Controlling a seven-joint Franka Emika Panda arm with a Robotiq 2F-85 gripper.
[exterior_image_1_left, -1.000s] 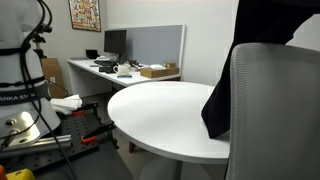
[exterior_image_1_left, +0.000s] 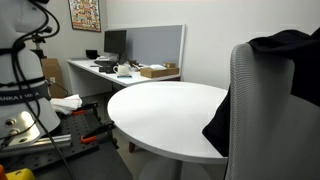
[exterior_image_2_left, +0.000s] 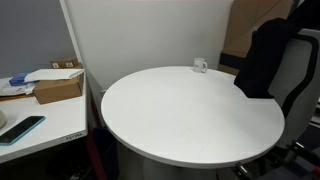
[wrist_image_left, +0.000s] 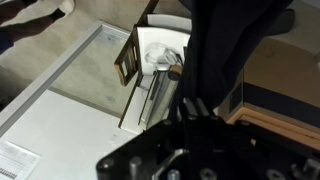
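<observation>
A black cloth (exterior_image_1_left: 290, 50) lies over the top of the light grey chair back (exterior_image_1_left: 246, 115) at the right of exterior view 1. Its lower end hangs on the far side, down by the edge of the round white table (exterior_image_1_left: 165, 112). From the other side, in exterior view 2, the cloth (exterior_image_2_left: 262, 62) drapes down the chair back (exterior_image_2_left: 300, 78) to the table edge. The wrist view has my gripper shut, with the bunched cloth (wrist_image_left: 215, 50) running into its fingertips. Both exterior views leave the fingertips hidden or out of frame.
A white mug (exterior_image_2_left: 199, 65) stands at the table's back edge; the rest of the tabletop is bare. A side desk with a cardboard box (exterior_image_2_left: 58, 90) and a phone (exterior_image_2_left: 22, 130) is at the left. Shelving with various items (wrist_image_left: 160, 75) appears in the wrist view.
The raised upper part of the black cloth has come down and now rests across the chair top. Its hanging end has shifted slightly. The table and desk look unchanged.
</observation>
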